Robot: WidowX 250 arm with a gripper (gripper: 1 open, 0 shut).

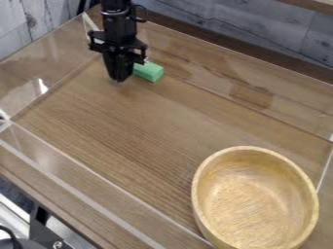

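My gripper (pixel 117 60), black, hangs from the arm at the top left, low over the wooden table. Just right of it a small green block (pixel 146 72) lies on the table, close to the fingers. I cannot tell whether they touch it, or whether they are open or shut.
A large pale yellow bowl (pixel 254 180) stands at the lower right. The middle of the wooden table (pixel 156 136) is clear. A dark edge with cables runs along the lower left, and a wall edge lies at the top right.
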